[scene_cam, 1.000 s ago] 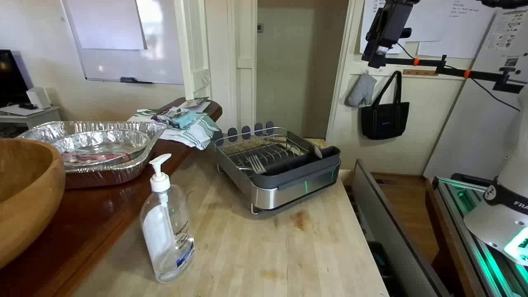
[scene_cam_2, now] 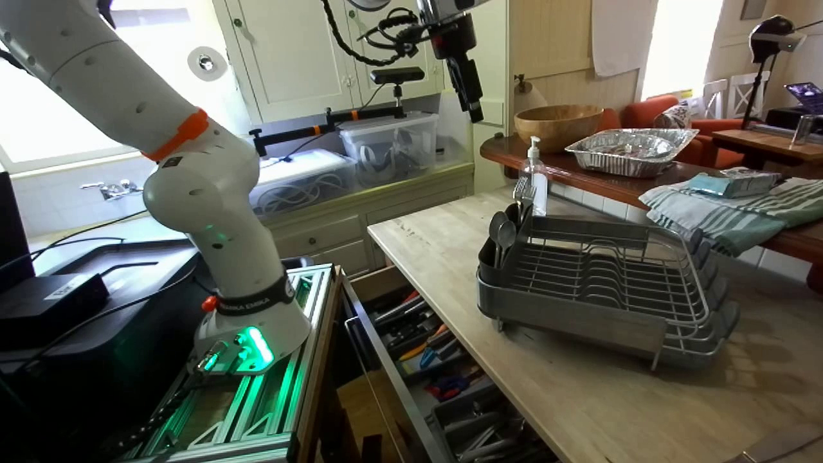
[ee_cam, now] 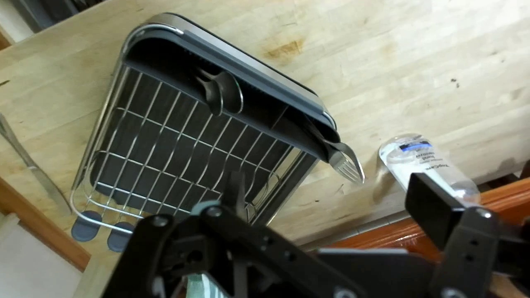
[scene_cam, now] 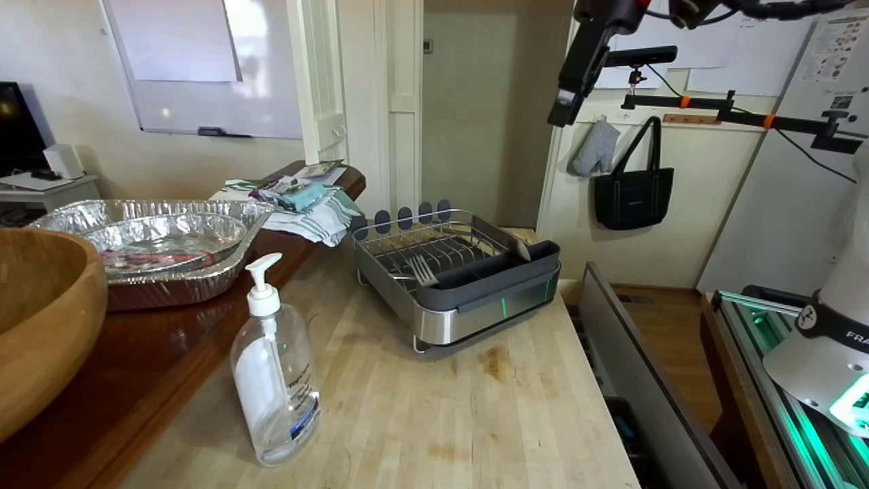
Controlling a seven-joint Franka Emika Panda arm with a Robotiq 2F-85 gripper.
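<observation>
My gripper is open and empty, its two dark fingers wide apart in the wrist view. It hangs high above the counter, clear of everything, as the second exterior view shows [scene_cam_2: 474, 116]. Below stands a grey dish rack [scene_cam: 481, 314] with a dark utensil holder [scene_cam: 497, 273] along one side. Forks [ee_cam: 346, 164] lean out of one end of that holder, and dark spoons [ee_cam: 223, 93] stand towards its other end. A clear pump bottle [scene_cam: 275, 383] with a white top is upright on the counter, apart from the rack.
Beside the counter an open drawer [scene_cam_2: 409, 386] holds several utensils and tools. A raised wooden ledge carries a wooden bowl [scene_cam: 49, 310], foil trays [scene_cam: 187, 277] and striped towels [scene_cam: 318, 216]. A metal utensil [ee_cam: 37, 171] lies near the rack. Bare counter [scene_cam: 456, 432] surrounds rack and bottle.
In the first exterior view my gripper has moved left and slightly lower, and it is tilted differently. The rack, utensils and bottle look unmoved.
</observation>
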